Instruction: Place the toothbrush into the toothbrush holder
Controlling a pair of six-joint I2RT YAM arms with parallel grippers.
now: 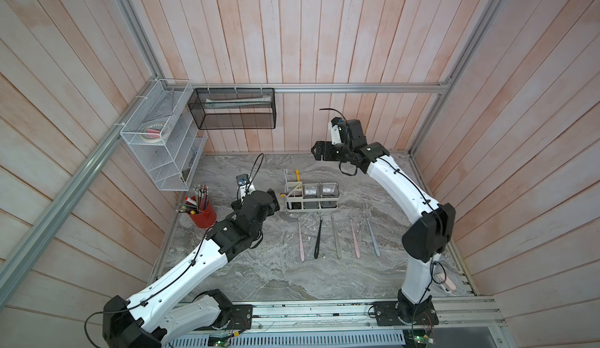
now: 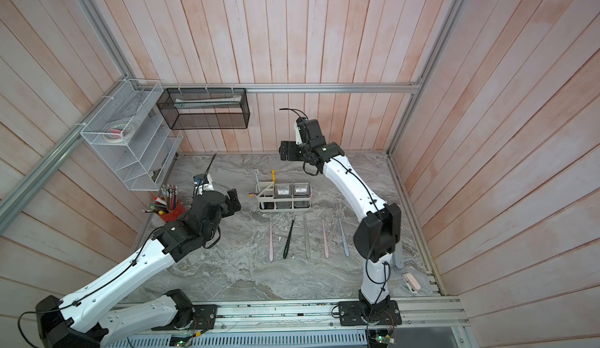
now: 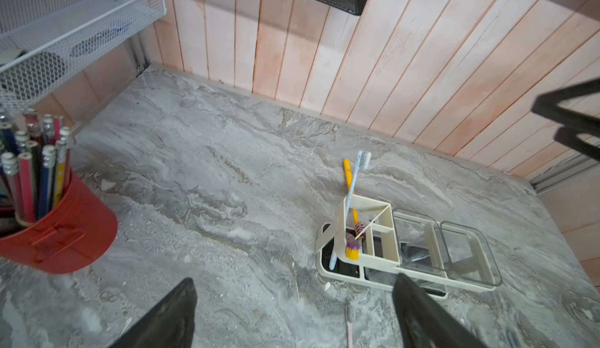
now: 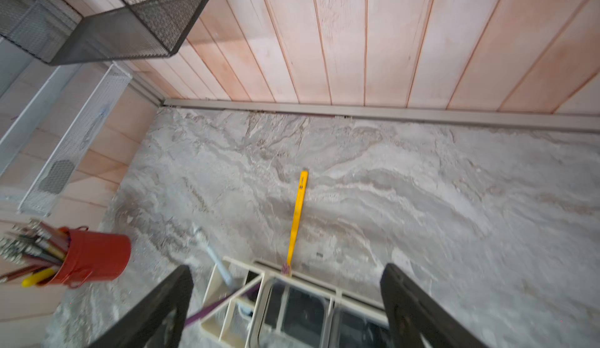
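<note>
The cream toothbrush holder stands mid-table, with clear cups in its right part. A pale blue toothbrush, bristles up, stands tilted in its left part. A purple-and-yellow stick slants there too; its kind is unclear. At the holder's back is a yellow toothbrush; whether its lower end is inside, I cannot tell. My left gripper is open and empty, left of the holder. Above and behind the holder, my right gripper also stands open, nothing between its fingers.
In front of the holder lie several brush-like sticks, including a pink one, a black one and a blue one. A red pencil cup sits at left, below white wire shelves. Table behind the holder is mostly clear.
</note>
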